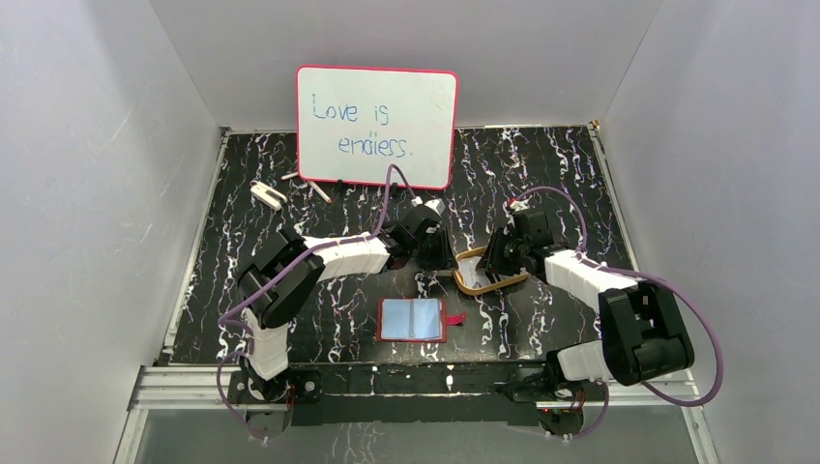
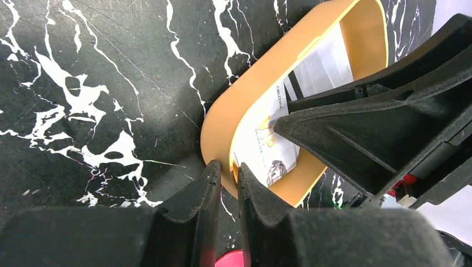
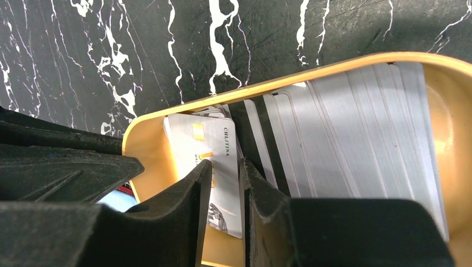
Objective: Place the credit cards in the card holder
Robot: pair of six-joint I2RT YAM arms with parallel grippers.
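An orange tray (image 1: 488, 288) holds white and silver credit cards (image 3: 356, 133). My left gripper has its fingers at the tray's left end wall, close together on either side of it. My right gripper is down inside the tray at the front white card (image 3: 195, 133) with yellow marks; its fingertips are close, and whether a card is between them is unclear. The open red card holder (image 1: 410, 319) with pale blue sleeves lies in front of the tray.
A whiteboard (image 1: 377, 126) with writing stands at the back. A white eraser (image 1: 268, 195) and pens lie at the back left. The table's left and middle front are largely clear around the holder.
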